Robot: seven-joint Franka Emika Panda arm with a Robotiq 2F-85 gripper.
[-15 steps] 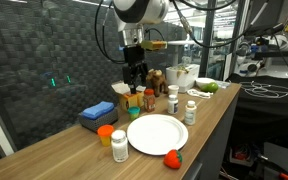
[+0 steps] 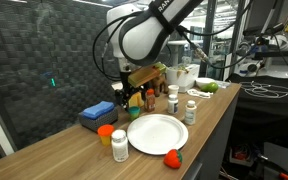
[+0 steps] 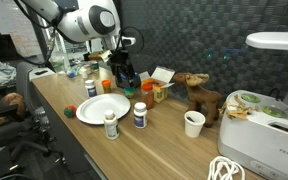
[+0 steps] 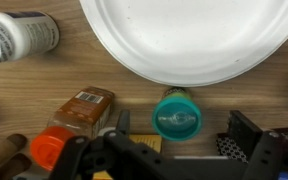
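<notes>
My gripper is open above a small jar with a green lid [image 4: 176, 118], which shows between the two fingers in the wrist view. In exterior view 1 the gripper [image 2: 133, 94] hangs just over the green-lidded jar [image 2: 135, 112], close to the plate's far left edge. Exterior view 2 has the gripper [image 3: 128, 79] over the same green lid [image 3: 129, 91]. Nothing is held. Whether either finger touches the jar cannot be told.
A white plate [image 2: 158, 131] lies beside the jar. Around it stand a white bottle [image 2: 120, 146], an orange-topped cup [image 2: 106, 133] and a red fruit [image 2: 173, 158]. A brown-labelled bottle with an orange cap [image 4: 54, 147] is near the jar. Bare wood [image 3: 179, 160] lies towards the front right.
The arm has come down and towards the camera in exterior view 1, from over the back of the table to just above the green-lidded jar. The objects have stayed put.
</notes>
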